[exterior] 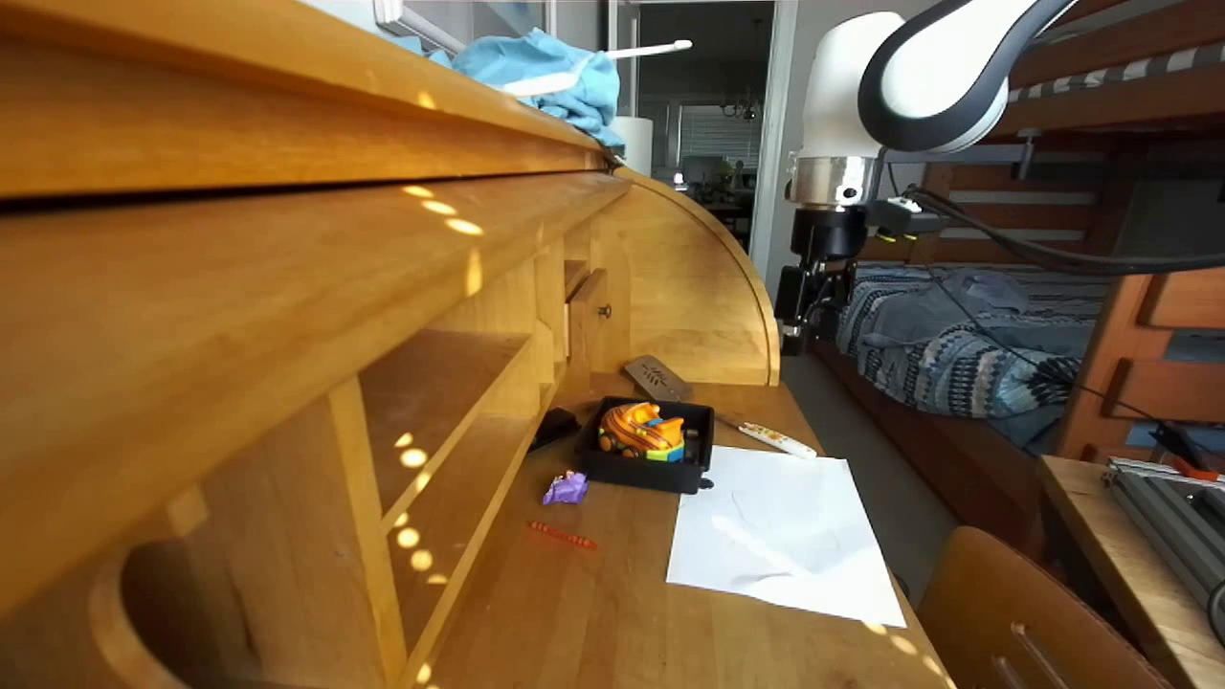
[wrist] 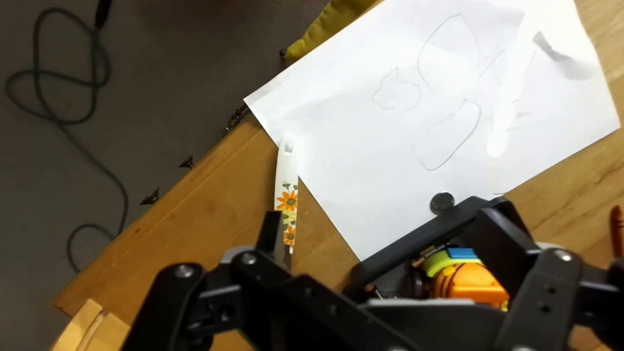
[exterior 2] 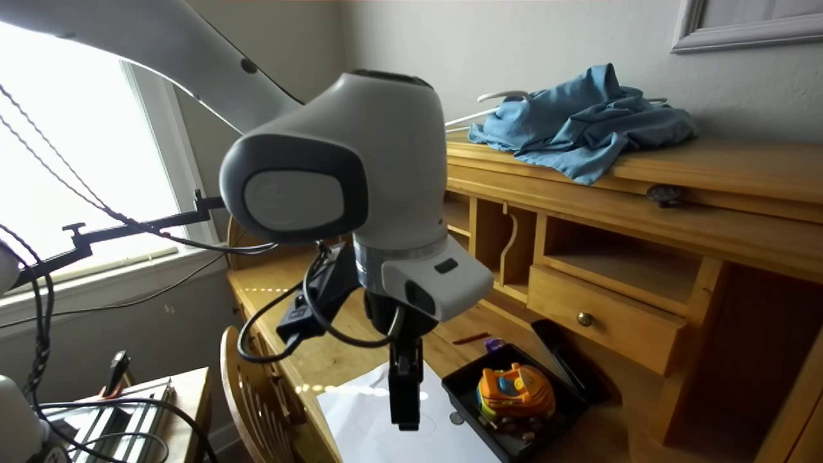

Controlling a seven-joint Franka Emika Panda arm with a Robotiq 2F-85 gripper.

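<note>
My gripper (exterior: 807,327) hangs above the desk, pointing down. Its fingers (wrist: 270,234) stand wide apart in the wrist view with nothing between them. Below lie a white sheet (wrist: 374,146) with faint drawings and a white handle with orange flowers (wrist: 287,193), one end at the sheet's edge; a finger hides its other end. A black tray (exterior 2: 455,383) holds an orange toy vehicle (exterior 2: 518,391); in the wrist view the gripper partly covers both. A purple item (exterior: 565,488) and a thin red stick (exterior: 562,535) rest near the tray.
The flat brown, slotted head of the flower-handled spatula lies behind the tray. Shelves and a small drawer (exterior 2: 598,317) line the desk's back, with a blue cloth (exterior 2: 578,127) on top. A chair (exterior: 1022,620) stands at the front edge. The desk's near part is bare in exterior view 1.
</note>
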